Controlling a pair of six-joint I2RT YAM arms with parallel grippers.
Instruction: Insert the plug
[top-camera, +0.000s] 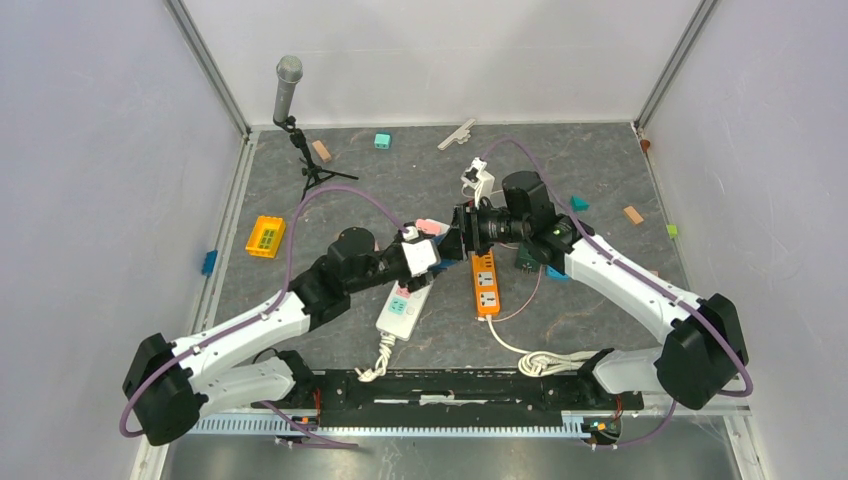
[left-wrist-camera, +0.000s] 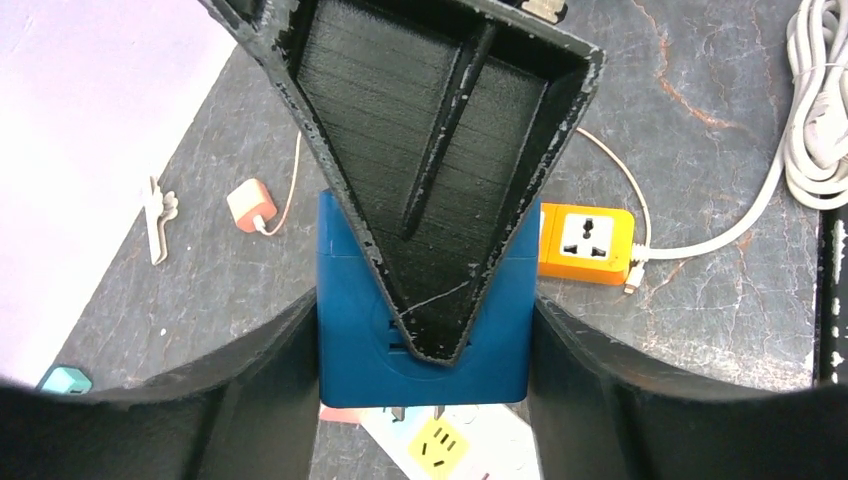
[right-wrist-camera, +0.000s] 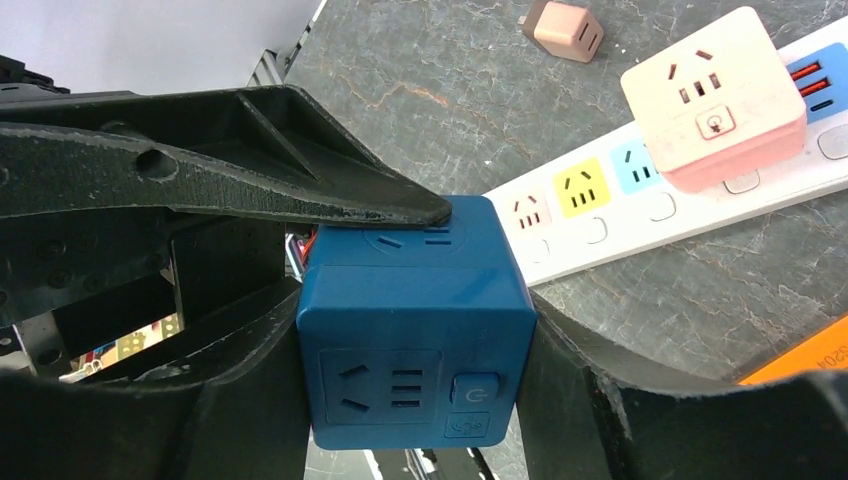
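Note:
A blue cube plug adapter (right-wrist-camera: 415, 330) is held between both grippers above the white power strip (top-camera: 398, 318). My left gripper is shut on it, with the cube filling the space between its fingers in the left wrist view. My right gripper is shut on it too, fingers on both sides. The cube's socket face and switch show in the right wrist view, with a dark finger of the other gripper across its top. The strip has coloured sockets, and a pink adapter (right-wrist-camera: 710, 110) sits on it.
An orange power strip (top-camera: 486, 290) lies just right of the white one. A yellow box (top-camera: 265, 236) and a microphone stand (top-camera: 310, 165) are on the left. Coiled white cables (top-camera: 550, 362) lie along the front edge.

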